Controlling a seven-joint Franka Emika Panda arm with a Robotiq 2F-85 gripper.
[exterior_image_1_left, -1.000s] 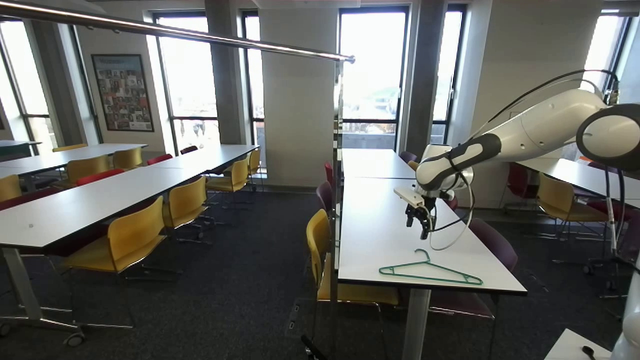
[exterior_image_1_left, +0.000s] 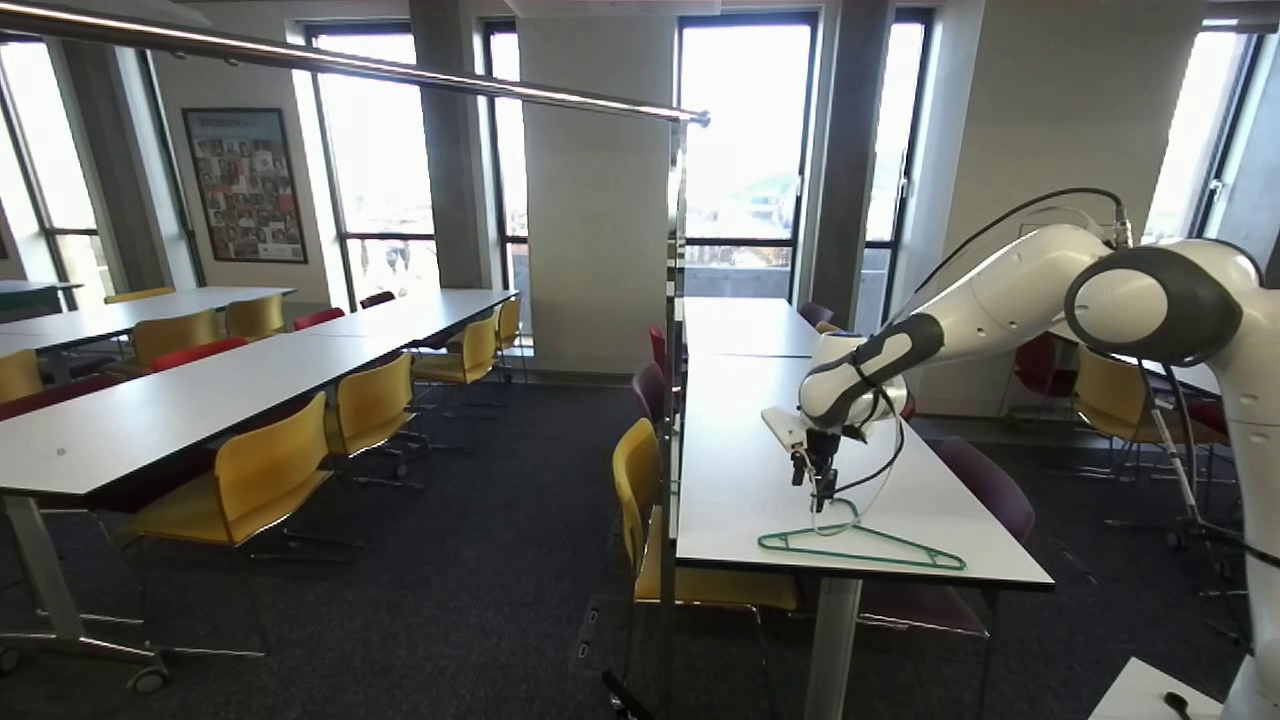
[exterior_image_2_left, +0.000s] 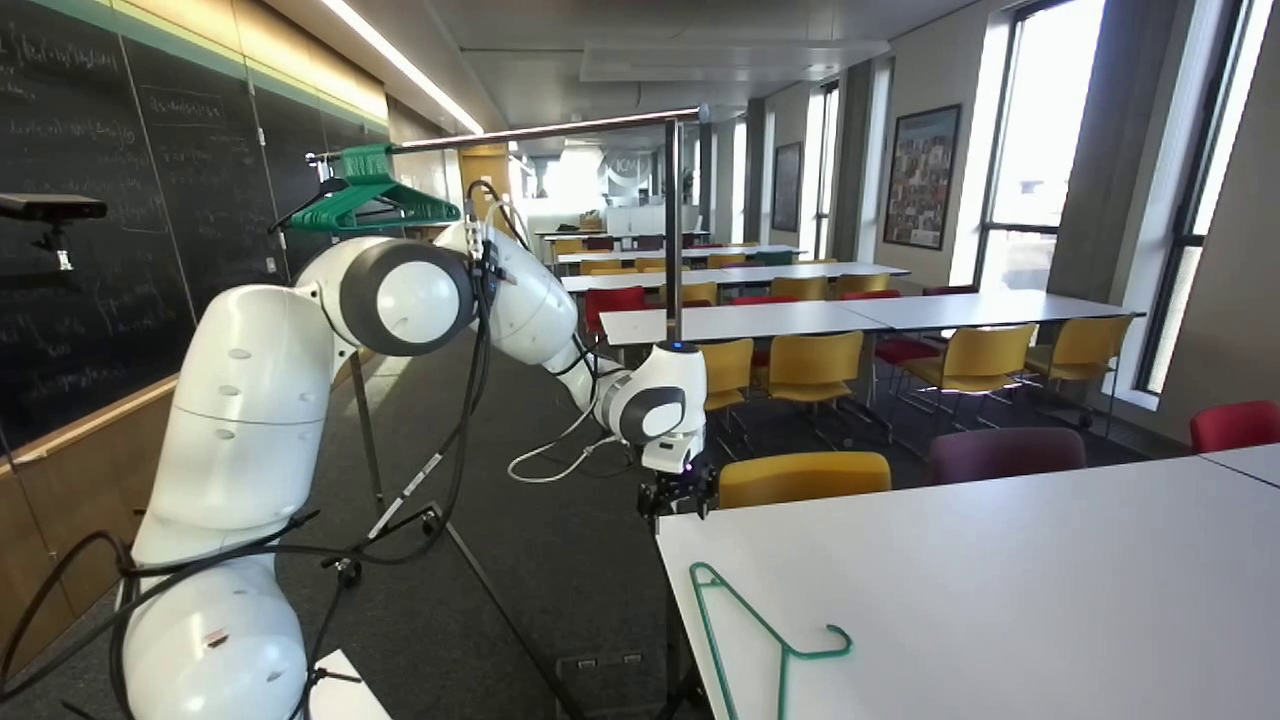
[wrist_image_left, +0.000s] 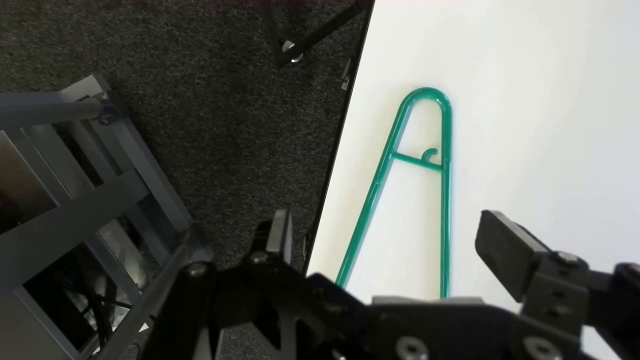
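A green hanger (exterior_image_1_left: 858, 557) lies flat near the short edge of the white table, its hook pointing inward over the tabletop. My gripper (exterior_image_1_left: 811, 486) points down above the hanger's side of the table, its fingers wide apart and empty. In the wrist view one narrow end of the hanger (wrist_image_left: 445, 228), with a small inner hook and crossbar, shows between and ahead of the fingers; the rest is hidden under the gripper body. From the second exterior side, the gripper (exterior_image_2_left: 677, 504) hangs by the table corner, apart from the hanger (exterior_image_2_left: 725, 638).
A metal rack's rail (exterior_image_2_left: 540, 132) carries several green hangers (exterior_image_2_left: 372, 206) and a dark one. Its upright (exterior_image_1_left: 674, 360) stands along the table's left side. A yellow, a purple and a red chair stand along that side. Most of the white tabletop (exterior_image_2_left: 1020, 576) is bare.
The gripper has come down and to the left in the first exterior view, closer to the hanger. The hanger stays where it was.
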